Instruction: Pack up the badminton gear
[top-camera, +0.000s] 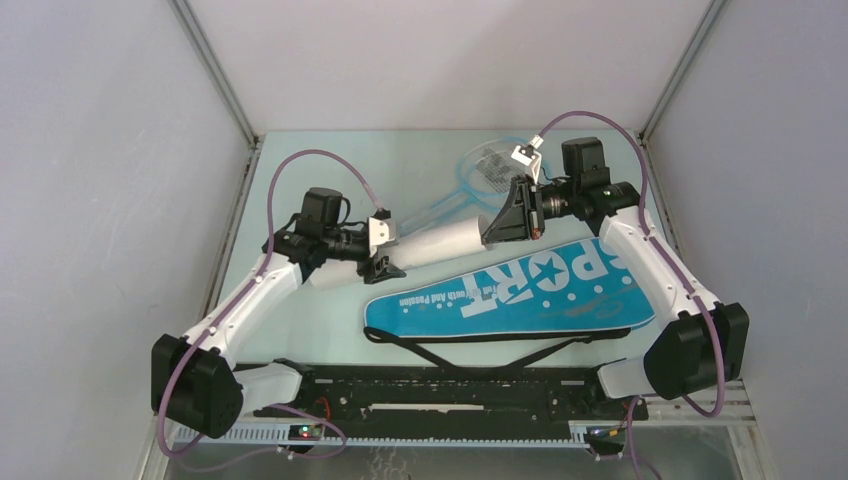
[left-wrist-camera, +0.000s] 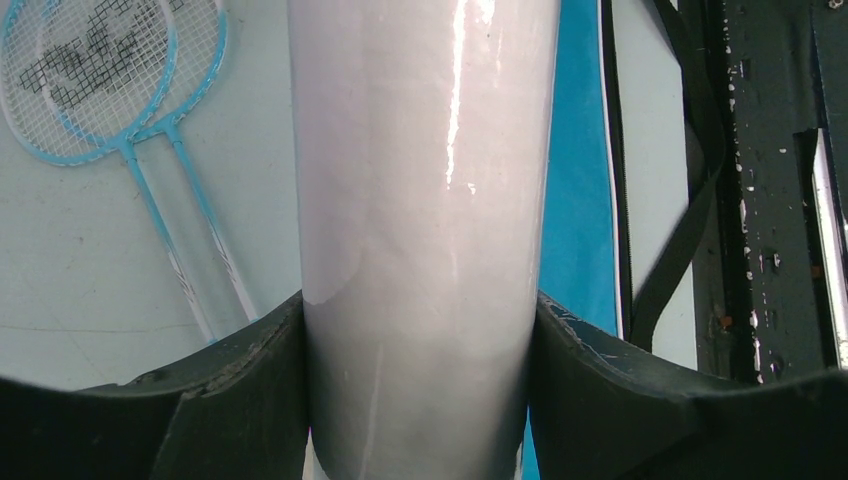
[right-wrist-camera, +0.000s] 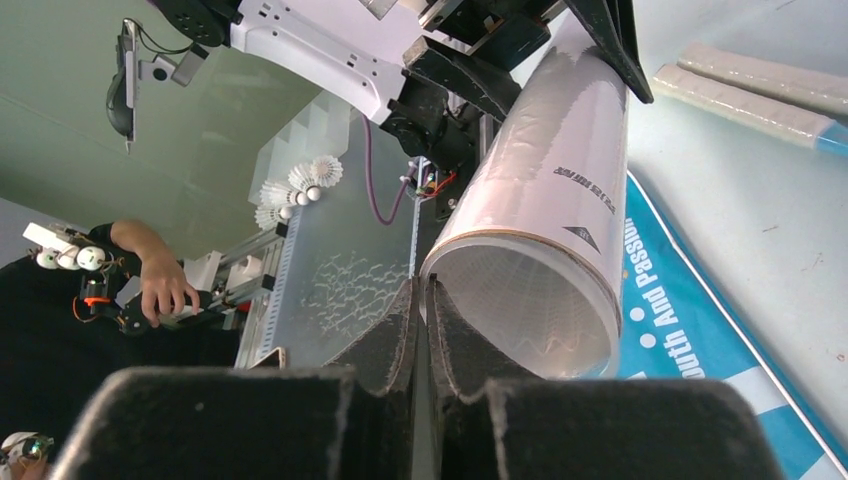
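My left gripper (top-camera: 378, 258) is shut on a white shuttlecock tube (top-camera: 440, 240), held lengthwise across the table's middle. Its end, closed by a clear plastic lid, faces my right gripper (top-camera: 505, 225), whose fingertips (right-wrist-camera: 405, 310) sit close together at the rim, with a narrow gap between them. The tube's inside looks empty near the mouth in the right wrist view. Two blue rackets (left-wrist-camera: 150, 140) lie on the table behind the tube, and the blue SPORT bag (top-camera: 520, 295) lies flat in front, its black strap toward the near edge.
The pale table (top-camera: 300, 170) is clear at the back left. Walls stand left, right and behind. In the right wrist view, several shuttlecocks (right-wrist-camera: 300, 185) rest on a surface beyond the table, and a person's hand (right-wrist-camera: 160, 280) is visible.
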